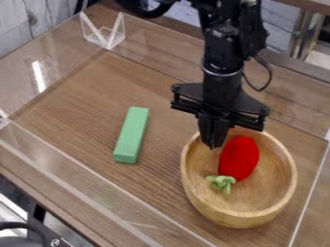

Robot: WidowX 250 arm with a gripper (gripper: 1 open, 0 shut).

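Observation:
The black gripper (pixel 206 131) hangs over the upper rim of a wooden bowl (pixel 213 210), shut, with nothing visible between its fingers. A red object (pixel 242 154) with a pale green tuft (pixel 222 184) at its lower left, like a toy strawberry or pepper, lies in the bowl below and right of the gripper.
A green block (pixel 130 135) lies on the wooden table (pixel 77 116) left of the bowl. A clear, V-shaped plastic piece (pixel 102 29) stands at the back left. The left and middle of the table are mostly clear.

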